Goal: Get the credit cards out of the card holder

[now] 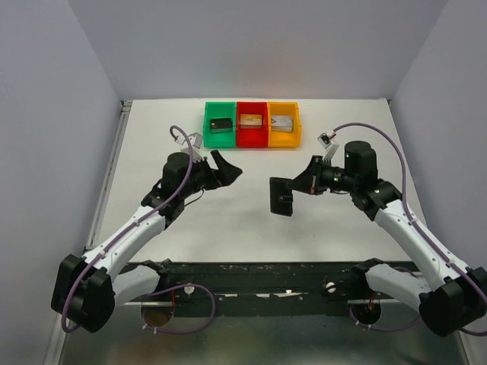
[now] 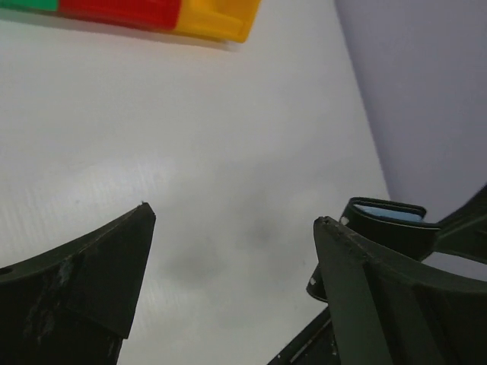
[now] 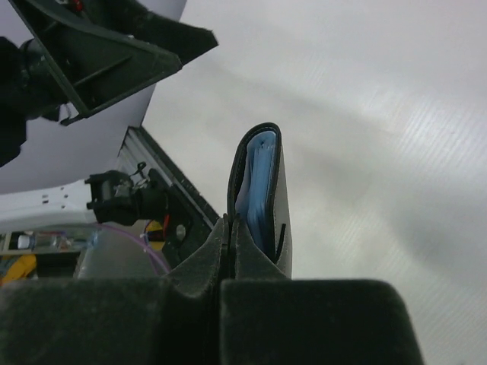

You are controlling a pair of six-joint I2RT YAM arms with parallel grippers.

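Observation:
A black card holder [image 1: 281,195] hangs above the table from my right gripper [image 1: 292,185], whose fingers are shut on its edge. In the right wrist view the card holder [image 3: 281,205] shows its open side, with a bluish card or lining [image 3: 259,179] inside; which it is I cannot tell. To the left, apart from the holder, my left gripper [image 1: 228,167] stands open with nothing between its fingers. The left wrist view shows the holder [image 2: 386,228] partly behind one left fingertip [image 2: 335,243].
At the back stand a green bin [image 1: 219,138] with a dark item, a red bin [image 1: 252,138] with a tan item, and a yellow bin [image 1: 285,139] with a grey item. Bare white table [image 1: 228,236] lies below and around the grippers.

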